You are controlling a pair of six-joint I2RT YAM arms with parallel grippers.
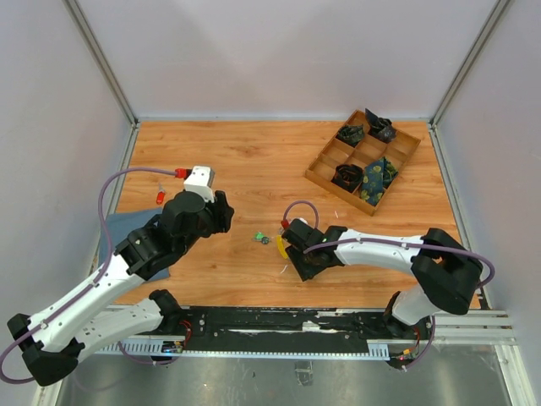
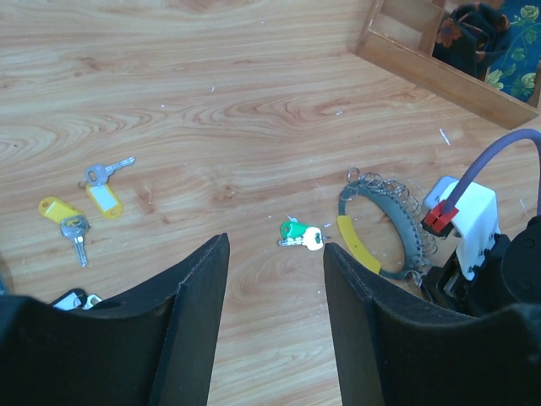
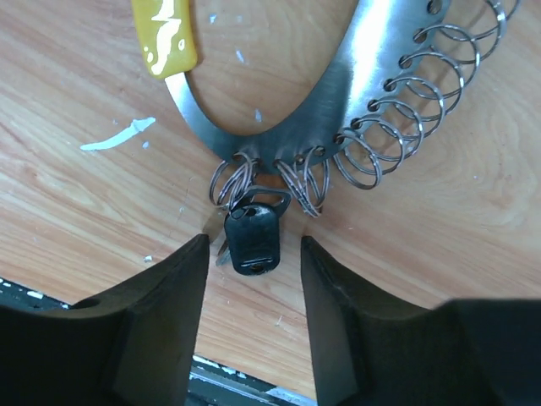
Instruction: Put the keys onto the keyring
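Observation:
The keyring (image 3: 376, 63) is a curved metal band with a yellow sleeve (image 3: 165, 34) and many small wire rings along its edge. At its near end a small black key-like piece (image 3: 254, 239) lies against the rings; whether it is threaded on cannot be told. My right gripper is open, its fingers apart on either side of this black piece. Left of the keyring lies a key with a green tag (image 2: 293, 228). Two keys with yellow tags (image 2: 105, 200) lie further left. My left gripper is open above the table, nothing between its fingers.
A divided wooden box (image 1: 325, 157) with dark cloth items stands at the back right. Black-headed objects (image 2: 74, 299) lie partly behind my left fingers. A blue mat (image 1: 118, 227) lies under the left arm. The back middle of the table is clear.

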